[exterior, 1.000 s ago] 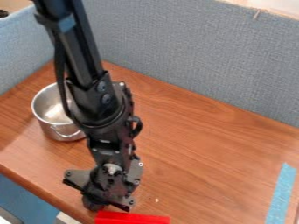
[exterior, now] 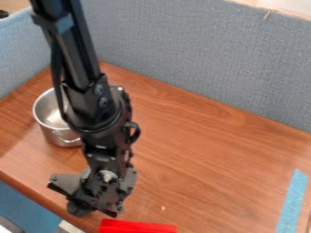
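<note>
The black arm reaches down from the top left of the camera view, its gripper (exterior: pixel 93 195) low over the front left of the wooden table. Its fingertips point down, close above and left of a red object (exterior: pixel 137 227) cut off by the bottom edge. Whether the fingers are open or shut is hard to tell. A steel pot (exterior: pixel 57 127) stands behind the arm at the left, partly hidden by it.
Grey padded walls (exterior: pixel 206 64) bound the table at the back and left. A light blue strip (exterior: pixel 292 200) lies at the right. The middle and right of the table are otherwise clear. The table's edge is at the lower left.
The gripper has moved a little to the left and slightly up, away from the red object. The red object and pot look unmoved.
</note>
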